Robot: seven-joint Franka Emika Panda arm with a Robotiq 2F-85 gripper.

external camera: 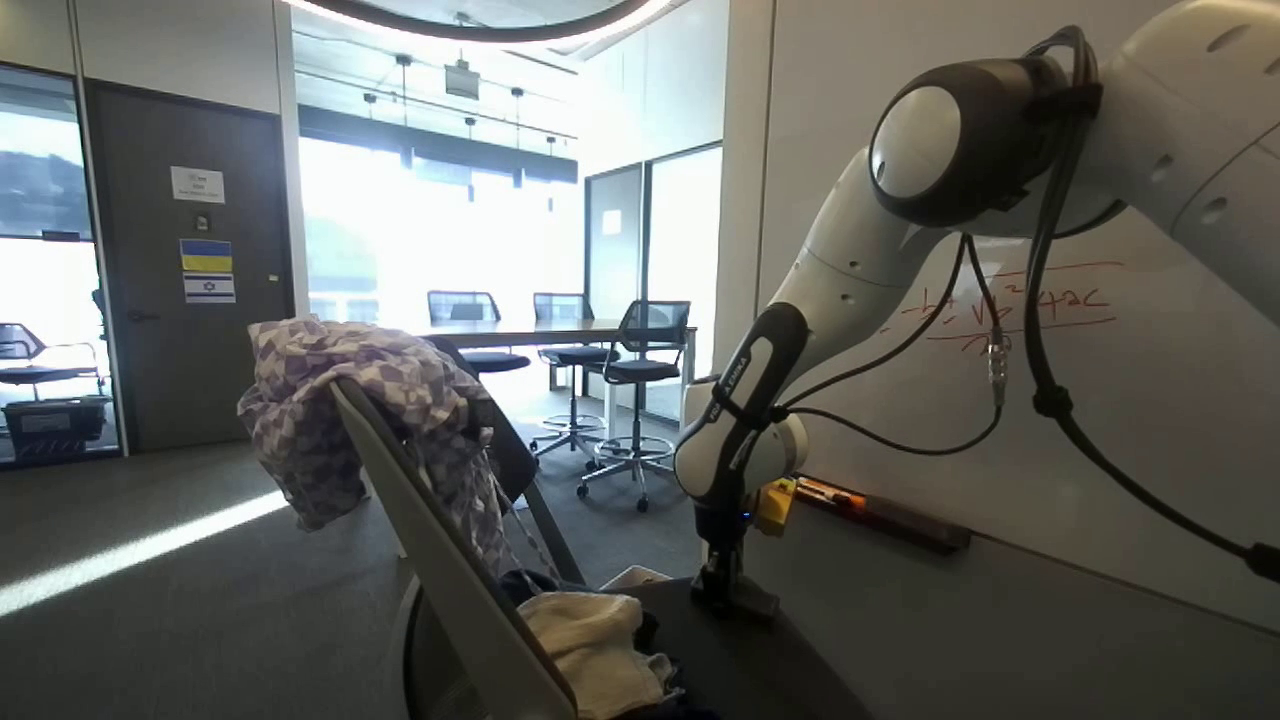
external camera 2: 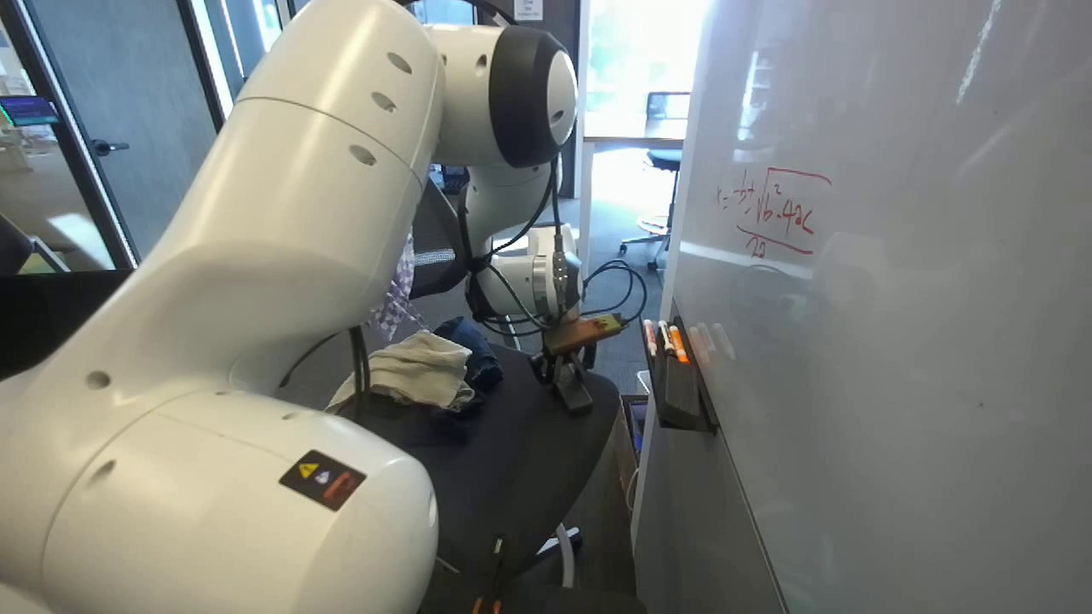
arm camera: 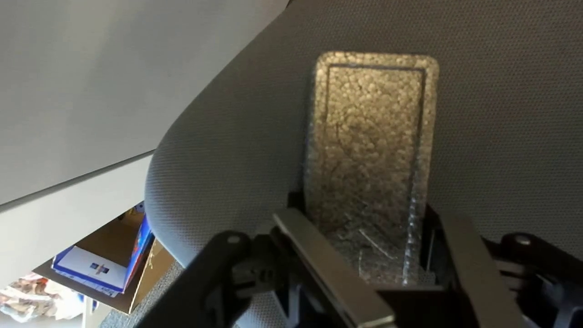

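Note:
A dark rectangular block (arm camera: 374,131), like a whiteboard eraser, lies on the black chair seat (arm camera: 218,164). Its upper face is worn and mottled, with a raised rim. My gripper is shut on the block, one finger along each long side, near the end closest to the wrist camera. In exterior view 1 the gripper (external camera: 723,578) points down at the seat with the block (external camera: 756,600) under it. Exterior view 2 shows the block (external camera 2: 573,395) toward the seat's edge on the whiteboard side; whether it still touches the seat I cannot tell.
A cream cloth (external camera: 594,642) and dark clothing (external camera 2: 476,353) lie on the seat. Patterned fabric (external camera: 360,372) drapes over the chair back. Close by stands the whiteboard (external camera 2: 880,338), its marker tray (external camera 2: 681,384) sticking out. An open box (arm camera: 109,243) is below the seat.

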